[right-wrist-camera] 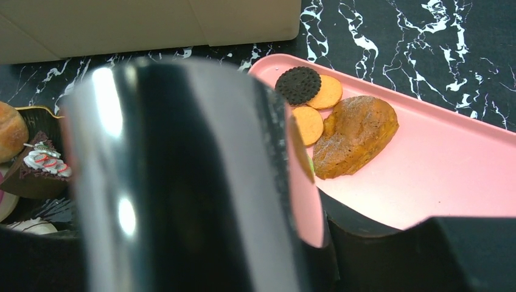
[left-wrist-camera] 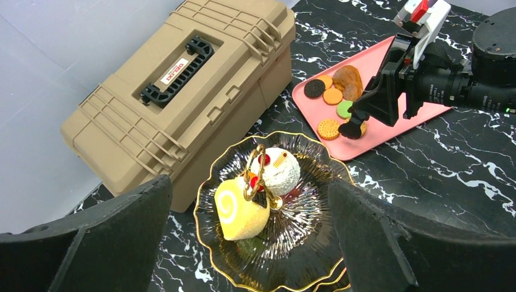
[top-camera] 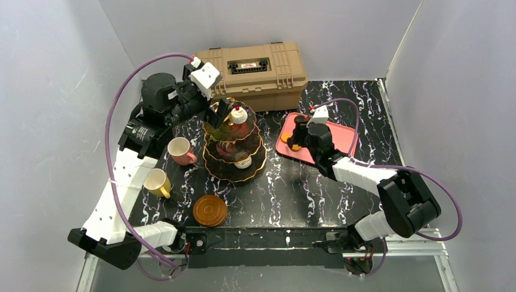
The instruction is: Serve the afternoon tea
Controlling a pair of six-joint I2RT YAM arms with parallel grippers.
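In the left wrist view, my left gripper stands open above the gold-rimmed tiered stand (left-wrist-camera: 310,255). A yellow swirl roll (left-wrist-camera: 234,214) and a white cream cake (left-wrist-camera: 282,173) rest on the top tier around the gold handle (left-wrist-camera: 249,179), apart from both fingers. My right gripper (top-camera: 294,132) is low over the left part of the pink tray (top-camera: 342,135), its fingers apart. Beneath and beside it lie several biscuits (left-wrist-camera: 328,129) and a brown pastry (left-wrist-camera: 348,81). A large shiny dark shape (right-wrist-camera: 182,182) hides the middle of the right wrist view.
A tan case (top-camera: 255,72) stands behind the stand. Pink mug (top-camera: 181,150), yellow mug (top-camera: 157,182) and stacked brown coasters (top-camera: 210,210) lie at the left. Marble table (top-camera: 292,198) between stand and front edge is clear except for the stacked brown coasters.
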